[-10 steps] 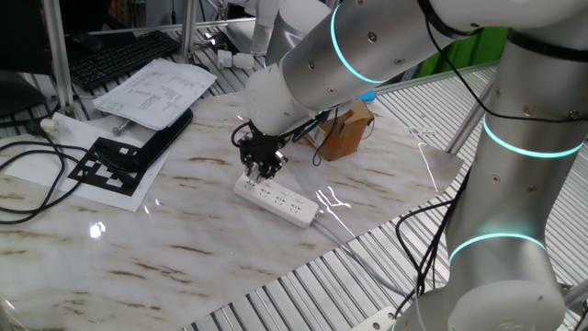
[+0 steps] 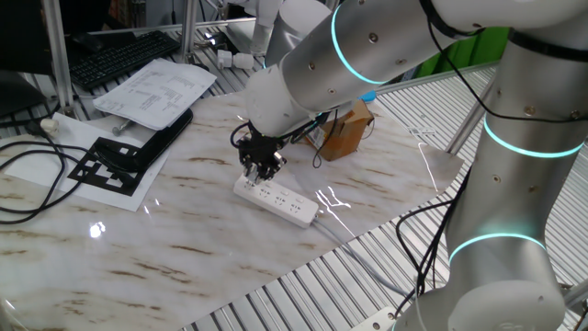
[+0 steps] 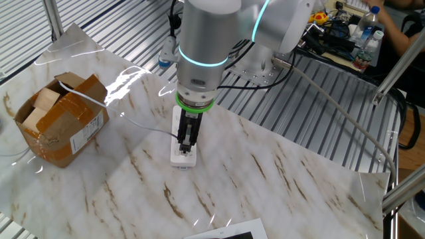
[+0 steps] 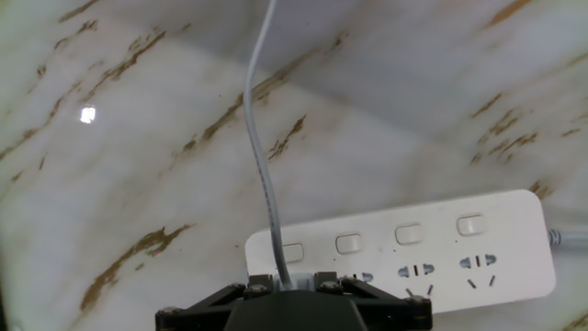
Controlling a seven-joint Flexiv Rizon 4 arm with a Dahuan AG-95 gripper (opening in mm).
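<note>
A white power strip (image 4: pixel 404 253) with a row of switches and sockets lies flat on the marbled table; it also shows in exterior view 1 (image 2: pixel 289 207) and exterior view 2 (image 3: pixel 182 161). Over its end away from its own cord is my gripper, pointing down. Between the fingers sits a pale plug (image 4: pixel 299 279), and they appear shut on it. A thin grey cable (image 4: pixel 258 147) runs from the plug across the table. The gripper hides the socket beneath, so I cannot tell how far the plug's pins are in.
An open cardboard box (image 3: pixel 66 126) stands to one side, the thin cable passing over it. Papers (image 2: pixel 154 94), a printed marker sheet (image 2: pixel 110 165) and a black cable (image 2: pixel 64 175) occupy another part. The table's front area is clear.
</note>
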